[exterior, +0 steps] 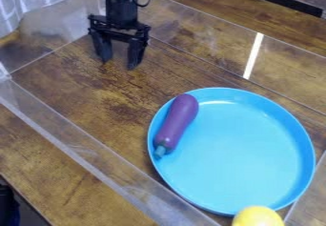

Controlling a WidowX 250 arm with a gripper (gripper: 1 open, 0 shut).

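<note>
A black robot gripper [120,45] hangs over the wooden surface at the upper left, its fingers pointing down; whether they are open or shut is hard to tell at this size. A purple eggplant-like object [177,120] lies on the left side of a large blue plate [245,163], well below and to the right of the gripper. A yellow object [257,217], cut off by the bottom edge, sits at the plate's lower rim.
Clear plastic walls run along the left and bottom of the wooden surface [76,115]. A white strip [253,55] lies at the upper right. The wood between gripper and plate is bare.
</note>
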